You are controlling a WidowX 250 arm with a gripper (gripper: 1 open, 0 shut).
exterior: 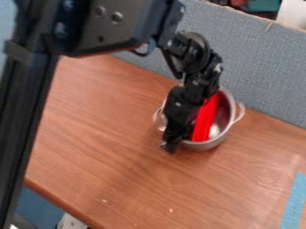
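Observation:
A steel pot [223, 134] with two handles stands on the wooden table, with a red object [207, 116] inside it. My black gripper [174, 138] is low at the pot's left side, in front of the red object, and covers much of the pot. Whether its fingers are open or shut, and whether anything is between them, I cannot tell.
The wooden table [107, 143] is clear to the left and front. A grey padded wall [263, 72] runs along the back. A blue tape strip [294, 201] lies at the right front.

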